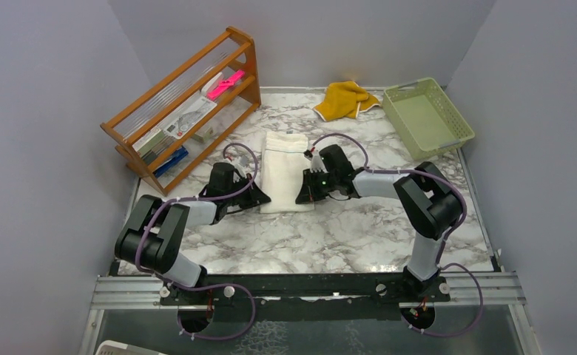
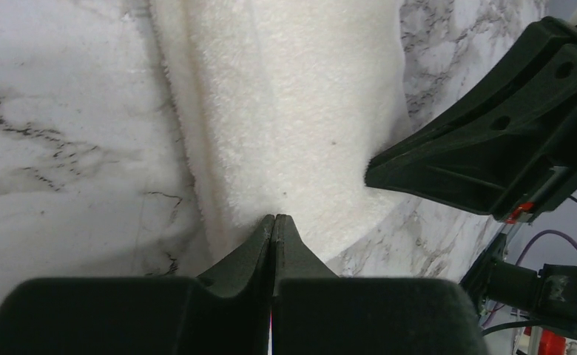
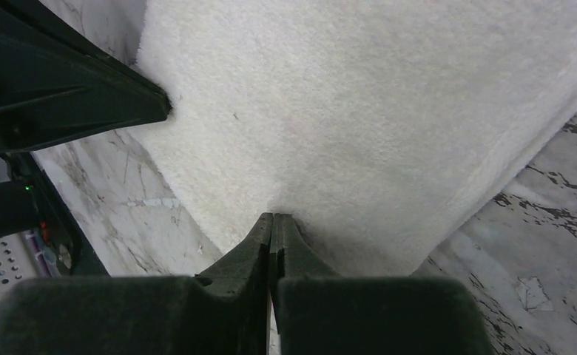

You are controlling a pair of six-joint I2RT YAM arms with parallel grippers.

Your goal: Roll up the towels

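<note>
A white towel [image 1: 284, 174] lies folded flat in a long rectangle in the middle of the table, a thin dark stripe near its far end. My left gripper [image 1: 268, 200] is at the towel's near left corner, its fingers shut. In the left wrist view the left fingertips [image 2: 265, 235] meet at the towel's edge, with no cloth visible between them. At the near right part of the towel, my right gripper [image 1: 299, 200] rests shut on the cloth. The right fingertips [image 3: 260, 235] are closed together against the white surface. A mustard towel [image 1: 344, 100] lies crumpled at the back.
An empty green basket [image 1: 424, 122] stands at the back right. A wooden rack [image 1: 235, 92] with boxes and a pink item leans at the back left. Bare marble [image 1: 293, 244] lies in front of the white towel.
</note>
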